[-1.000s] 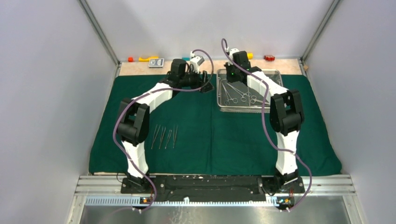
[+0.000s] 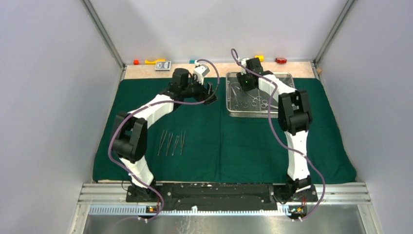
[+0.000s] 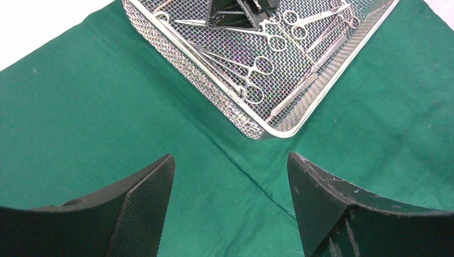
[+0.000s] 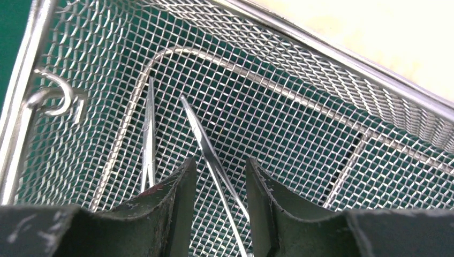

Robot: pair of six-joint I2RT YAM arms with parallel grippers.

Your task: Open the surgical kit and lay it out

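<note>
A wire mesh tray [image 2: 243,115] stands at the back right of the green cloth, holding several steel scissor-like instruments [image 3: 257,66]. Inside it, low over the mesh, my right gripper is open; a slender pointed instrument [image 4: 199,131] passes between its fingers, apart from the pads as far as shows. Another slim instrument [image 4: 149,134] lies to its left. Just left of the tray, above bare cloth, my left gripper is open with an empty gap. Several slim instruments [image 2: 171,144] lie side by side on the cloth at front left.
On the pale strip at the back sit a small silver box [image 2: 163,66], a yellow item [image 2: 154,61] and a red item [image 2: 281,60]. Bare green cloth [image 2: 253,151] spreads in front of the tray. The tray's raised wall [image 4: 342,61] runs close behind my right gripper.
My right gripper has shifted a little to the right. My left gripper has moved slightly left and toward the front. The laid-out instruments have not moved.
</note>
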